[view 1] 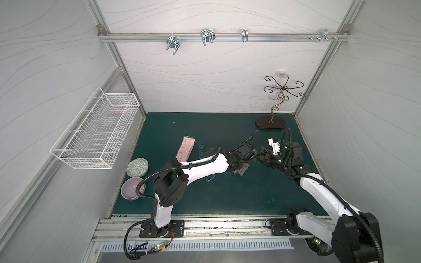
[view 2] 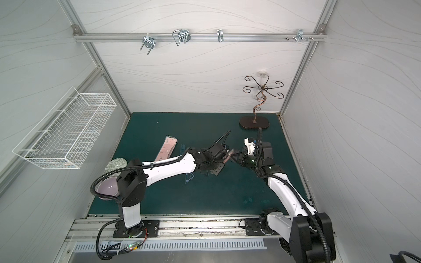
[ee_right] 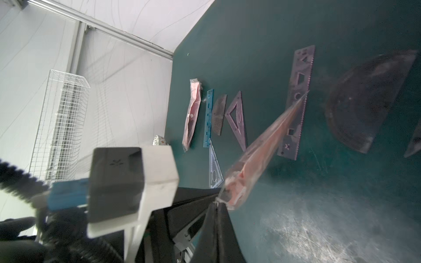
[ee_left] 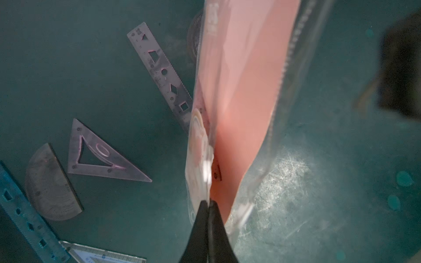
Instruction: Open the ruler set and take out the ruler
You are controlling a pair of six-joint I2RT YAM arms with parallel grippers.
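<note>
A clear ruler-set pouch [ee_left: 245,87] with a pink backing card hangs above the table, its plastic gaping away from the card. My left gripper is shut on the pouch's edge. In the right wrist view the same pouch [ee_right: 263,153] appears edge-on. My right gripper is shut, no object visible between its fingertips; the left wrist view shows it to the right, apart from the pouch. A pale purple ruler [ee_right: 296,105] with cut-out shapes lies on the table, partly behind the pouch. Whether any piece remains inside is unclear.
Left of the pouch lie a protractor [ee_left: 50,184], a purple set square [ee_left: 100,155] and a blue ruler [ee_left: 26,214]. A larger protractor [ee_right: 372,100] and a second pink pouch [view 1: 185,148] also rest on the table. A metal stand [view 1: 271,122] is at back right.
</note>
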